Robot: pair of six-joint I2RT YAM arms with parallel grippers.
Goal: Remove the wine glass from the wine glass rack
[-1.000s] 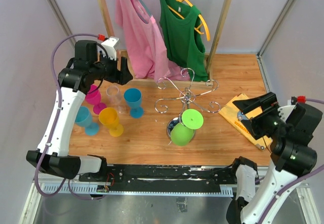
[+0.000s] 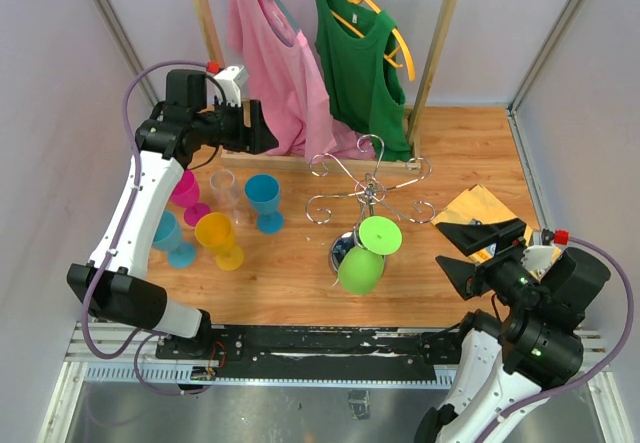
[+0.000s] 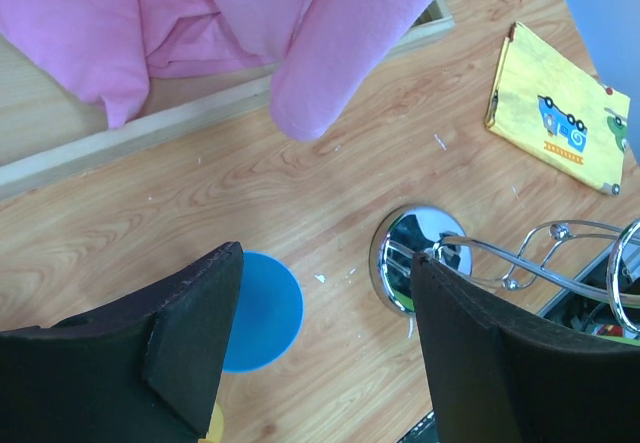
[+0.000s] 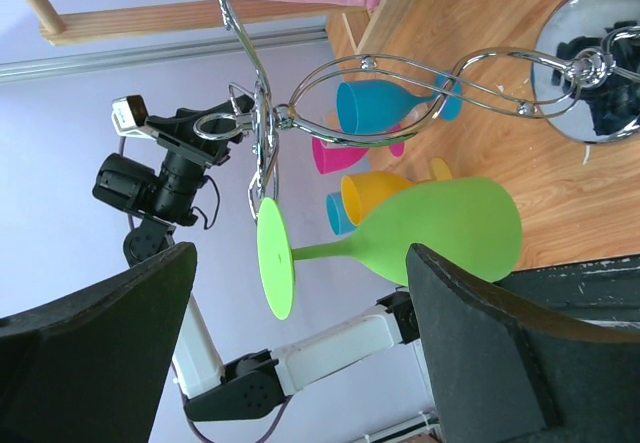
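Observation:
A green wine glass (image 2: 361, 269) hangs upside down from the chrome rack (image 2: 371, 193), its round foot on top and its bowl below. In the right wrist view the green glass (image 4: 440, 228) lies ahead of my right gripper, apart from its fingers, which stand open and empty. From above, that right gripper (image 2: 447, 254) is to the right of the glass. My left gripper (image 2: 262, 129) is open before the pink garment, up and left of the rack. In the left wrist view, nothing is held in the left gripper; the rack's base shows beyond it.
Blue goblets (image 2: 264, 203), a yellow goblet (image 2: 219, 241), a magenta one (image 2: 188, 196) and a clear glass (image 2: 229, 191) stand on the left. A yellow cloth (image 2: 477, 209) lies to the right, under the right gripper. Behind, a pink garment (image 2: 280, 73) and green top (image 2: 355, 58) hang.
My right gripper has moved left and toward the front, closer to the green glass. The left gripper has shifted slightly right. The glass and rack have not moved.

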